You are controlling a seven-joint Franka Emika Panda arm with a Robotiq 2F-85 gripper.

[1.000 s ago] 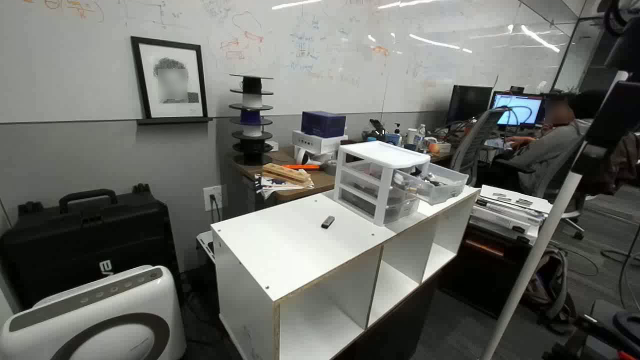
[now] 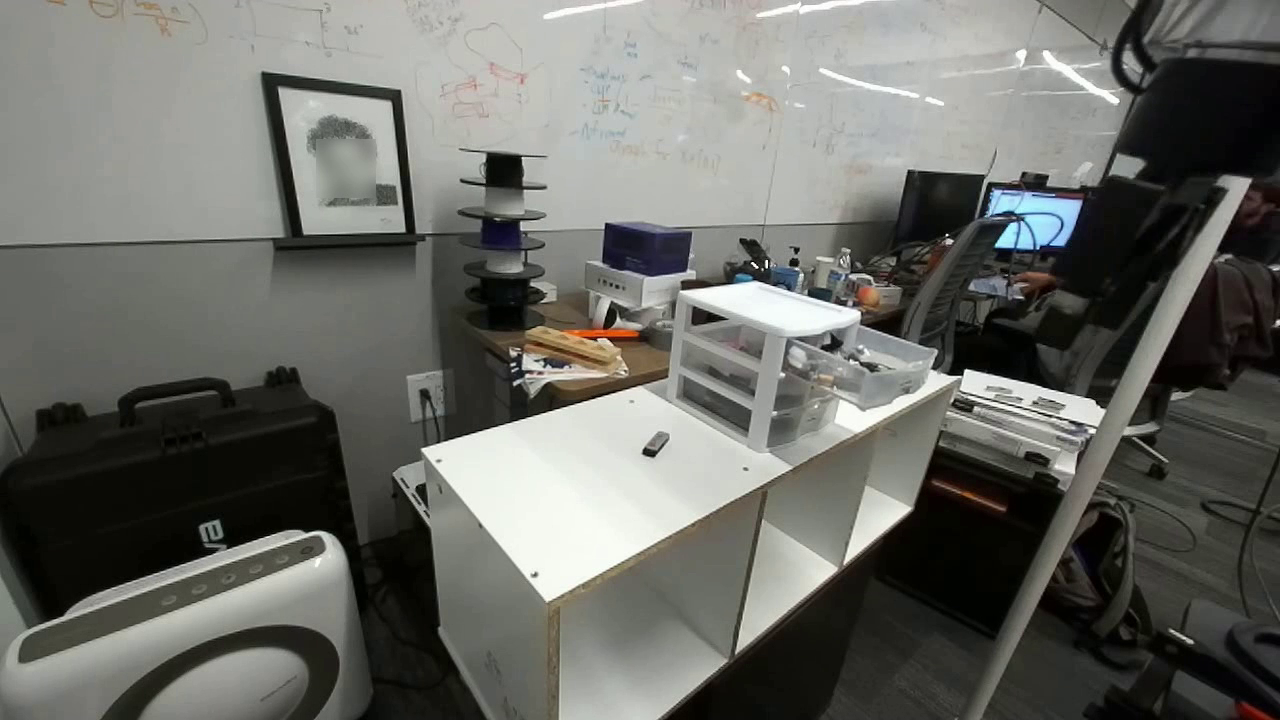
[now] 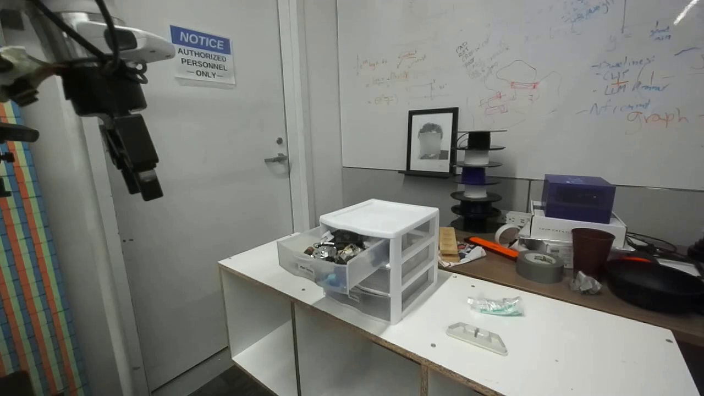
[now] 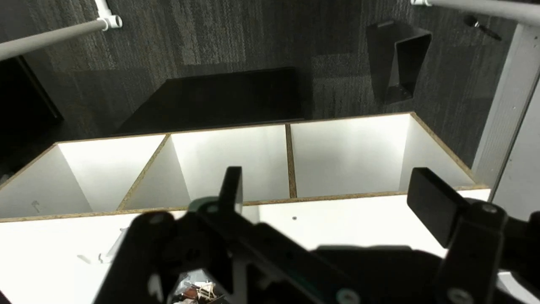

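Note:
A white drawer unit (image 3: 379,216) stands on the white cabinet (image 3: 561,356). Its top drawer (image 3: 315,267) is pulled out and holds a jumble of small parts. My gripper is open, with nothing between its widely spread fingers. In the second exterior view the arm hangs at upper left, well above the cabinet and away from the drawers. On the bare top lie a clear plastic packet (image 3: 496,306) and a flat pale plate (image 3: 478,337). The first exterior view shows a small dark object (image 2: 655,444) on that top.
Behind the cabinet, a brown desk (image 3: 541,286) carries tape, a cup, a black pan and boxes. A pale pole (image 2: 1098,462) rises on the right in the first exterior view. Three open compartments face the floor side.
In the first exterior view the arm has come further into the picture from the right, moving left and now covering the seated person. Drawers and tabletop objects look unchanged.

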